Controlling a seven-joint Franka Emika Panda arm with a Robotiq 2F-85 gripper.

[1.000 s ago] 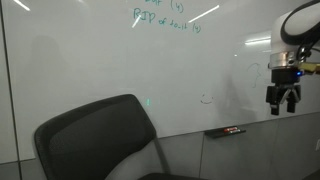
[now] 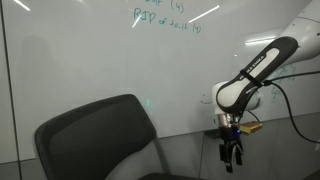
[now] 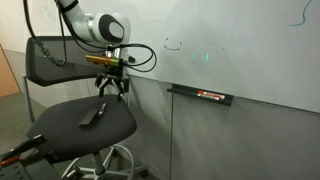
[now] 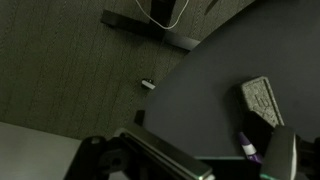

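My gripper (image 2: 231,158) stands open, pointing down, with nothing seen between its fingers. In the second exterior view the gripper (image 3: 110,88) hangs above the dark seat of an office chair (image 3: 70,145). A grey eraser-like block (image 4: 262,101) lies on the seat at the right of the wrist view, close to a marker with a purple end (image 4: 247,145); part of the marker is hidden by the gripper. The second exterior view shows the dark block (image 3: 92,116) lying on the seat, below and left of the gripper.
A whiteboard (image 2: 110,60) with green writing covers the wall. Mounted on it is a ledge (image 3: 200,95) holding some small items. The chair's backrest (image 2: 95,138) rises beside the arm. One small object (image 4: 148,84) lies on the floor near the chair base.
In the first exterior view, my arm has moved left and downward, away from the right edge. The gripper has stayed open, and the chair has not moved.
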